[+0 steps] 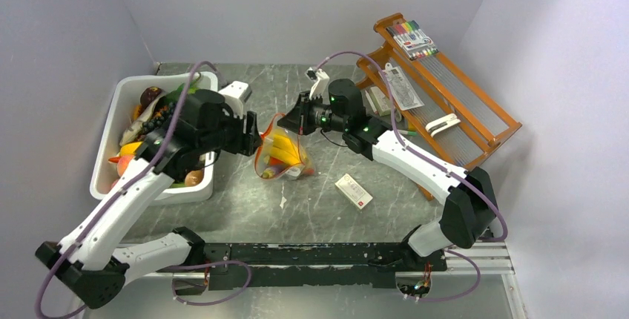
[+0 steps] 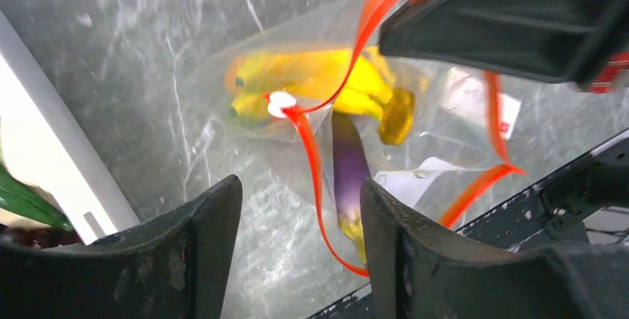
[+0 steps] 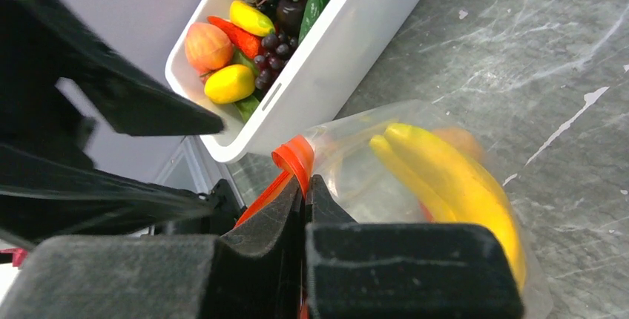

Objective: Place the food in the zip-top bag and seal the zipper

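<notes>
The clear bag (image 1: 303, 150) with an orange rim stands on the table, its mouth gaping toward the left arm. Bananas (image 2: 348, 85) and a purple eggplant (image 2: 346, 163) lie in it. At the upper rim, my right gripper is shut on the orange edge (image 3: 295, 154). My left gripper is open just outside the mouth, with nothing between its fingers; in its view, the lower rim and eggplant pass beside its right fingertip (image 2: 373, 196). A white zip slider (image 2: 281, 102) shows on the rim.
A white bin (image 1: 101, 170) full of toy food stands on the left, under the left arm. A small box (image 1: 354, 191) lies right of the bag. At the right is a wooden rack (image 1: 475, 137). The front middle of the table is clear.
</notes>
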